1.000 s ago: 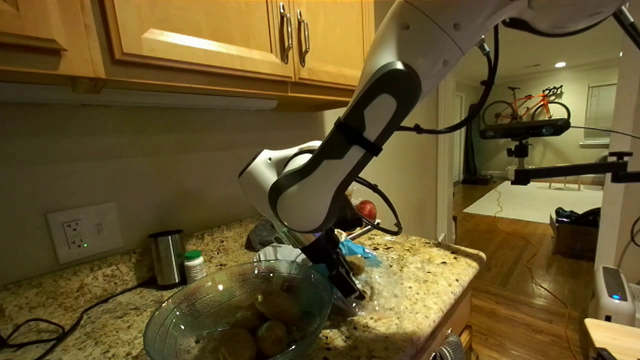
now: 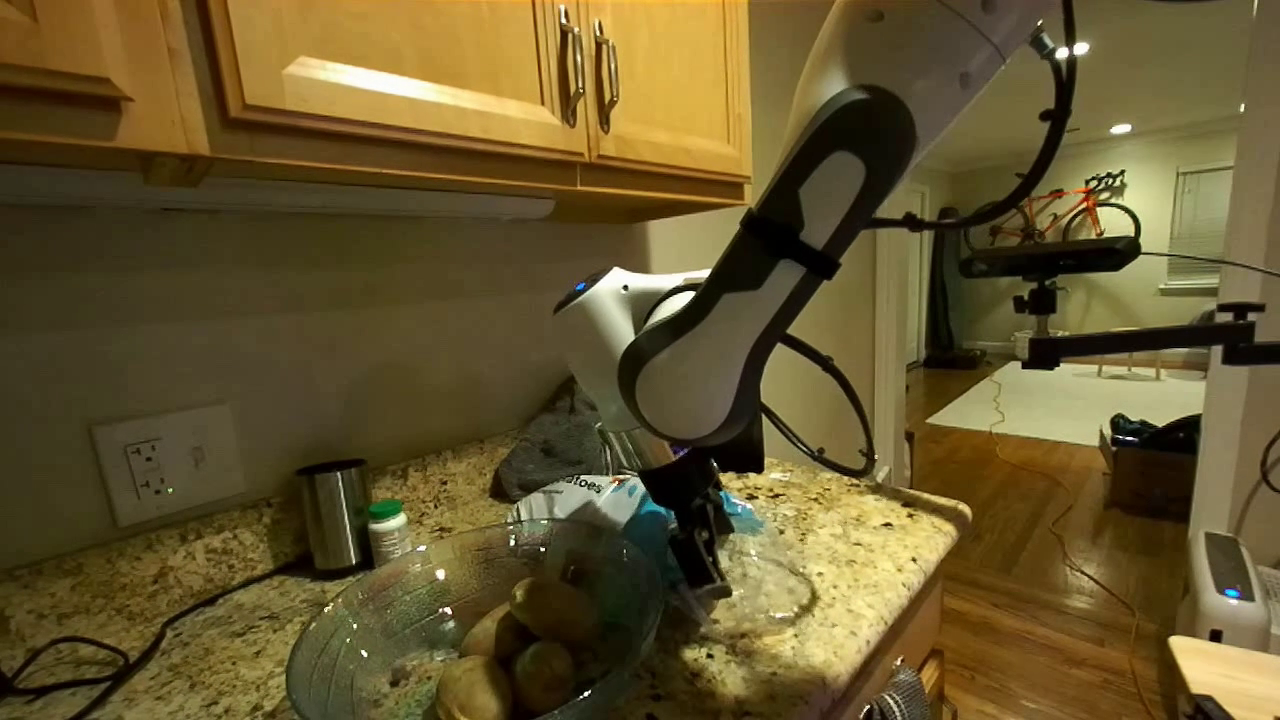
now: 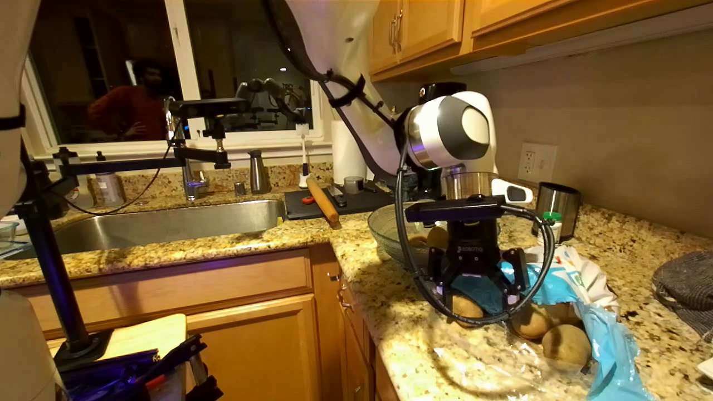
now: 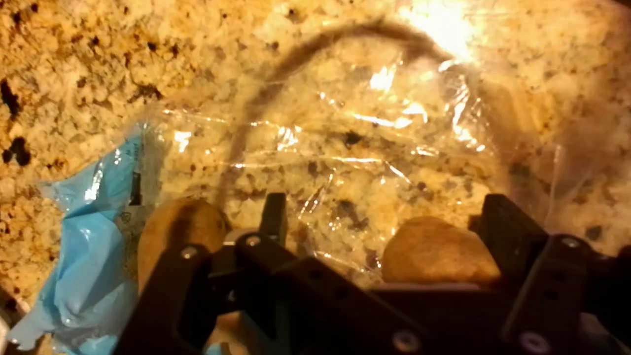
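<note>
My gripper is open above the counter, its fingers [image 4: 273,214] wide apart. One brown potato [image 4: 438,251] shows between them, closer to the right-hand finger; whether they touch I cannot tell. Left of the fingers lies a second potato [image 4: 177,233], beside a clear and blue plastic bag [image 4: 88,260]. Exterior view 2 has potatoes [image 3: 566,345] lying in or under the clear plastic, just right of the gripper [image 3: 478,301]. A glass bowl [image 2: 360,612] holding several potatoes [image 2: 554,608] stands close to the gripper [image 2: 708,582] in exterior view 1.
Behind the bowl are a metal cylinder [image 2: 335,516] and a green-capped bottle [image 2: 389,532]. Dark cloth [image 3: 688,287] lies by the wall. Overhead hang wooden cabinets [image 2: 396,78]. Bare granite [image 2: 882,528] shows toward the counter's end.
In exterior view 1 the arm has shifted right, and the gripper hangs more upright beside the bowl. The potatoes in the bowl look unmoved.
</note>
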